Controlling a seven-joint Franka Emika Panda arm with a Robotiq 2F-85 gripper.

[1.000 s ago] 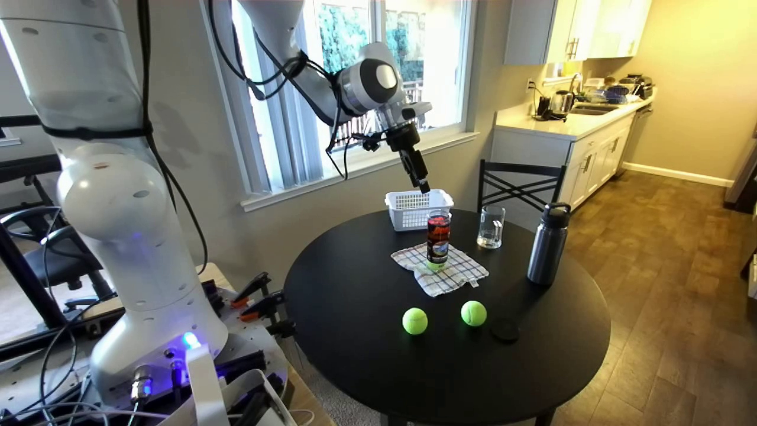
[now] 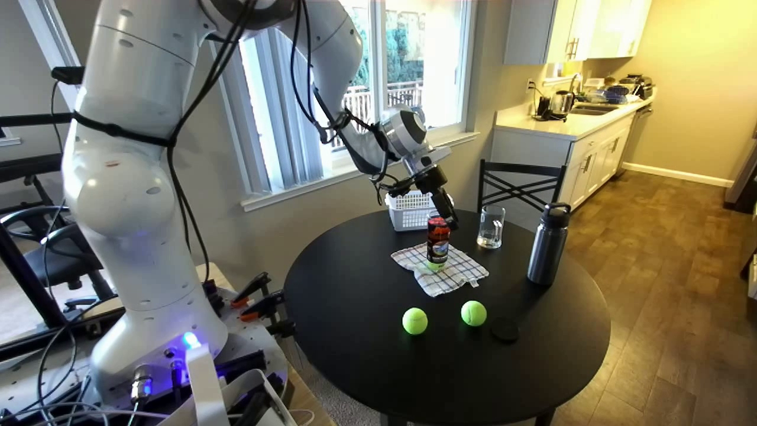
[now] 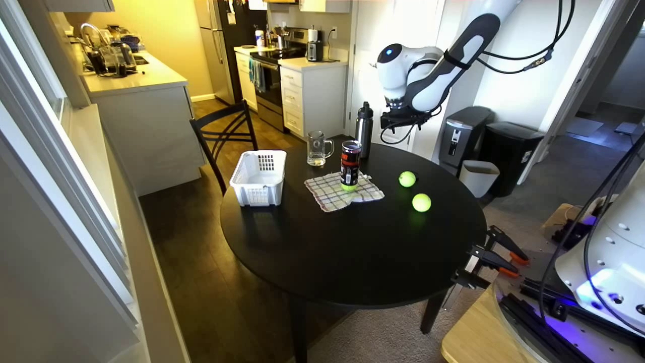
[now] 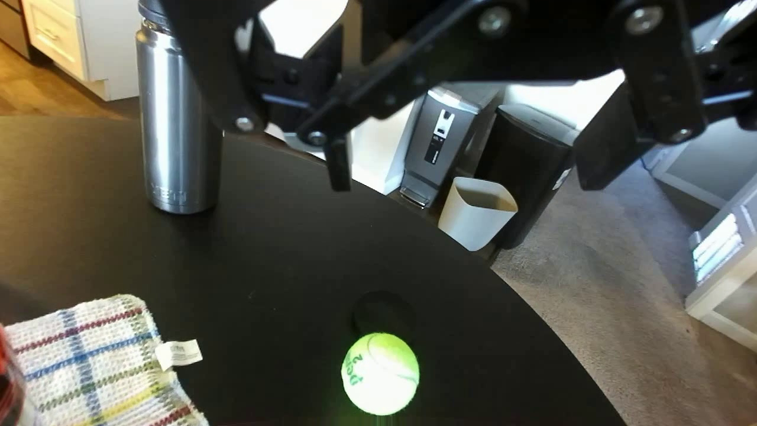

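My gripper [image 2: 448, 220] hangs above the black table, fingers apart. In the wrist view its two fingers [image 4: 339, 163] are widely spaced with nothing held between them. A clear tennis ball can [image 3: 350, 163] with a red and black label stands upright on a checked cloth [image 2: 454, 276], a green ball showing at its bottom. Two loose tennis balls, a nearer-left one [image 2: 415, 320] and a second ball [image 2: 473, 313], rest on bare table. A black disc, like a lid [image 2: 505, 329], lies flat beside the second ball. Only the can's edge enters the wrist view at left.
A white basket [image 3: 258, 176] stands near the window side. A glass mug [image 2: 490, 227] and a tall steel bottle [image 2: 548, 245] stand towards the kitchen side. The front part of the round table [image 2: 440, 376] is clear. A chair [image 2: 521, 181] backs the far edge.
The arm has come forward and lower, moving the gripper down and rightwards in exterior view 1, from above the basket to across the can's top. The objects on the table have stayed put.
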